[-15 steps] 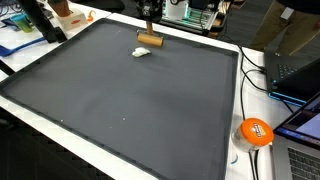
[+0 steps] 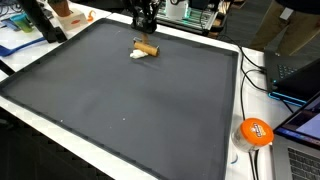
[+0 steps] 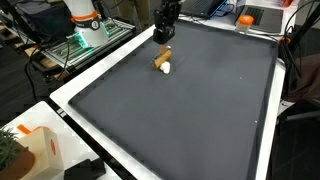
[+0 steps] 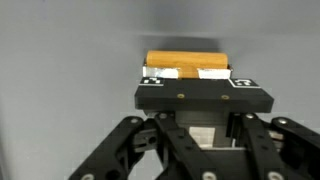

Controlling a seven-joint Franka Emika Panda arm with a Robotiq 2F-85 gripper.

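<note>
A brown wooden cylinder (image 2: 147,47) lies sideways low over the grey board, near its far edge in exterior view 1. An upright orange-brown piece joins it to my gripper (image 2: 145,35), so the whole looks T-shaped. In the wrist view the cylinder (image 4: 187,58) spans the space just beyond the fingertips, and my gripper is shut on its orange-brown middle piece. Exterior view 2 has the cylinder (image 3: 164,58) with a small white object (image 3: 165,68) close beside it; whether they touch, I cannot tell.
The grey board (image 2: 130,95) is otherwise bare, with wide free room toward the viewer. An orange-topped round container (image 2: 253,132) stands off the board at the right. Laptops and cables lie along that side.
The wooden piece and my gripper have moved from the board's far edge slightly toward the viewer, up to the white object. The white object has moved slightly too, to the left and toward the viewer.
</note>
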